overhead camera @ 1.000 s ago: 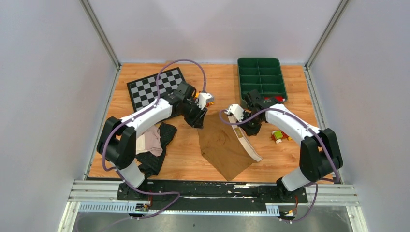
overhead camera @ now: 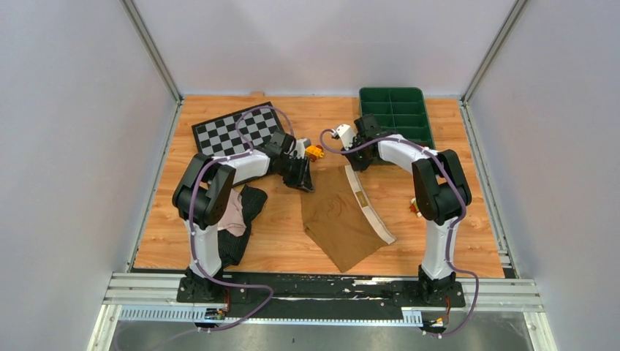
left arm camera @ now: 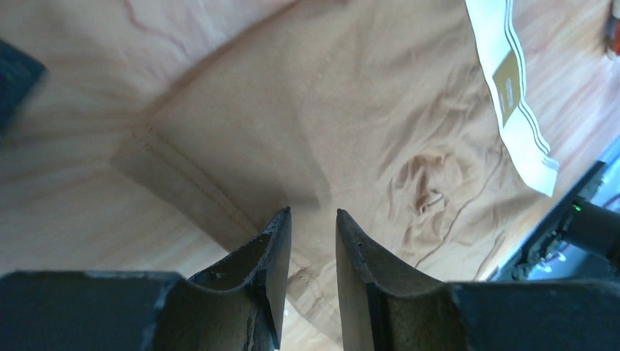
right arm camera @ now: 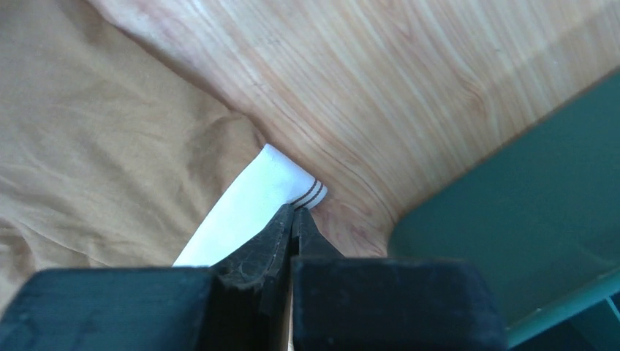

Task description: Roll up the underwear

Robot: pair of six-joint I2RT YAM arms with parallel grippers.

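Brown underwear (overhead camera: 338, 219) lies spread on the wood table, its white waistband (overhead camera: 369, 212) running along the right side. My left gripper (overhead camera: 305, 183) is at its upper left edge; in the left wrist view the fingers (left arm camera: 270, 270) stand slightly apart over the cloth, with no fabric clearly between them. My right gripper (overhead camera: 355, 162) is at the waistband's upper end. In the right wrist view its fingers are shut at the striped band end (right arm camera: 281, 178); whether they grip any cloth is hard to tell.
A green compartment box (overhead camera: 395, 106) stands behind the right gripper, very close to it. A checkerboard (overhead camera: 223, 135), dark and pink cloths (overhead camera: 247, 219) lie left. An orange toy (overhead camera: 315, 152) is behind the cloth, another (overhead camera: 415, 207) at right. The front middle right is clear.
The right arm has moved back and left to the waistband's upper end. The left arm has shifted slightly at the cloth's upper left. The underwear looks nearly unchanged.
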